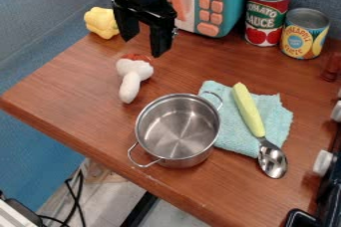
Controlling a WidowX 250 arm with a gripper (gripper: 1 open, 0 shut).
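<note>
My black gripper (pixel 143 34) hangs over the upper middle of the table, fingers pointing down and apart, with nothing seen between them. Just below it lies a white toy with a red part (pixel 131 80). A yellow object (pixel 102 22) sits at the back left, beside the gripper. A steel pot (pixel 177 131) stands at the front middle. A spoon with a yellow handle lies on a light blue cloth (pixel 225 131) at the right.
A toy microwave (pixel 213 7), a red can (pixel 265 17) and a yellow can (pixel 304 35) stand at the back. A black appliance (pixel 306 218) is at the right edge. The table's left part (pixel 74 102) is otherwise clear.
</note>
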